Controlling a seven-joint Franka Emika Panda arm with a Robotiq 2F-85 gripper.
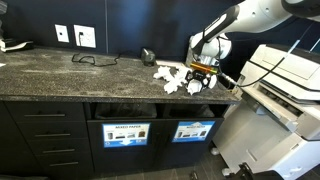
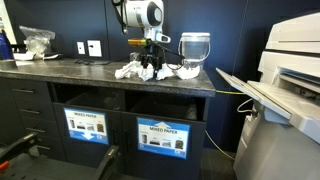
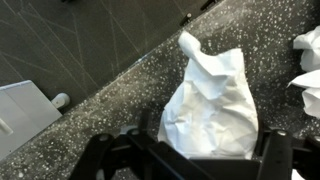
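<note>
Several crumpled white papers lie in a cluster near the counter's right end, including a piece in exterior view 1 and another in exterior view 2. My gripper points down among them. In the wrist view, one crumpled paper fills the space between the dark fingers, which stand apart on either side of it. Whether both fingers touch the paper cannot be made out. More white paper lies at the right edge of that view.
Below the counter are two open compartments with blue "Mixed Paper" labels. A clear container stands behind the papers. A dark cable lies farther left; the counter's left front is clear.
</note>
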